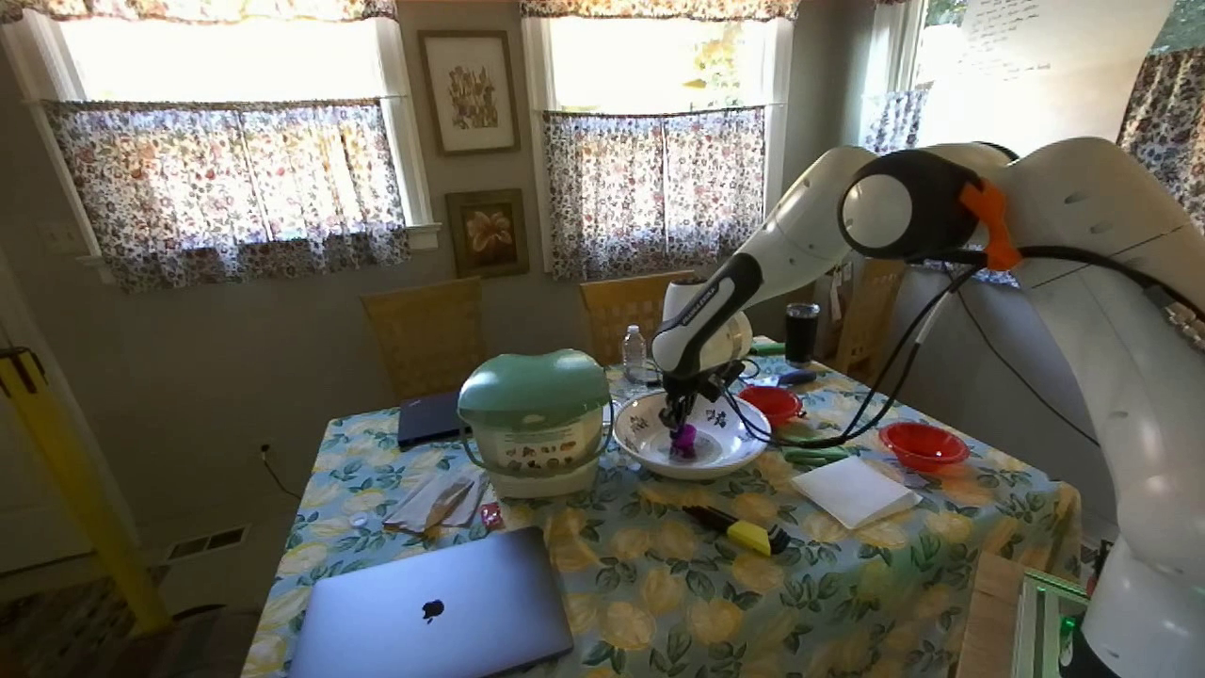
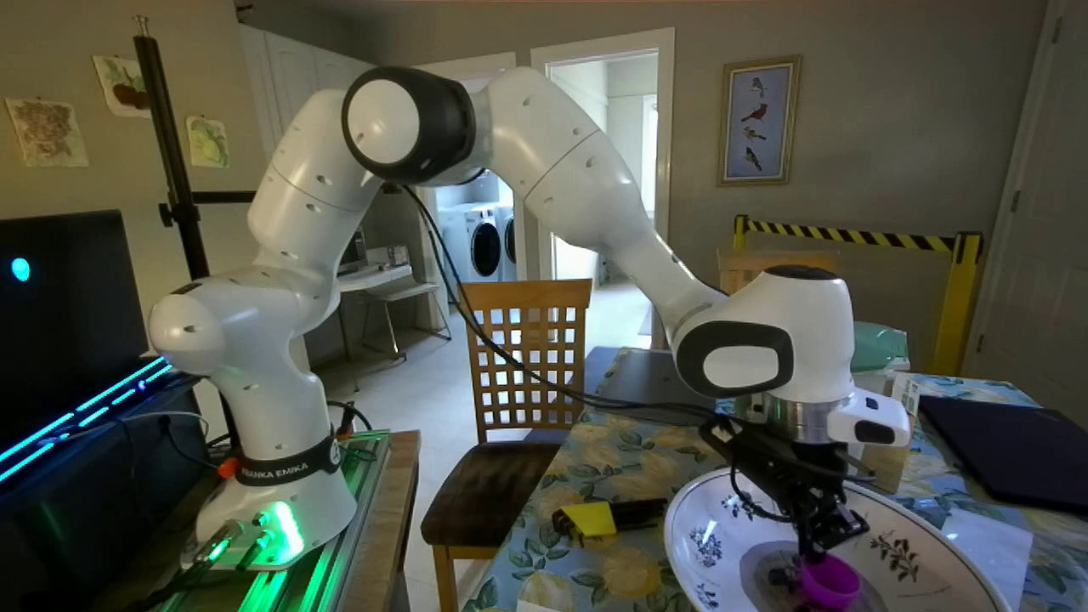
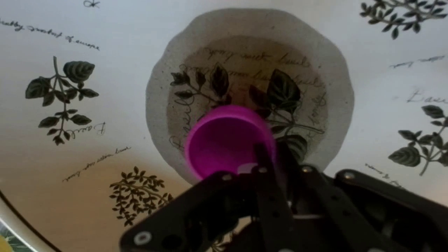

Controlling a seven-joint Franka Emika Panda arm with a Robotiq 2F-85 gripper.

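A small magenta cup [image 3: 222, 145] is in a wide white bowl [image 3: 105, 126] decorated with leaf sprigs and handwriting. Its open mouth faces the wrist camera. My gripper points down into the bowl at the cup's right side in the wrist view. One finger [image 3: 262, 157] reaches inside the cup's rim and the other is outside, with the cup wall between them. The fingers stand close together; whether both fingers press on the wall cannot be made out. In exterior view 2 the cup [image 2: 829, 583] sits right beneath the fingertips.
Left of the bowl stands a green-lidded bin [image 1: 533, 424]. A red bowl [image 1: 771, 403] is close on the right, another red bowl [image 1: 923, 445] farther right. A yellow-and-black tool [image 1: 740, 530], white paper [image 1: 855, 492] and a laptop [image 1: 435, 610] lie nearer the front.
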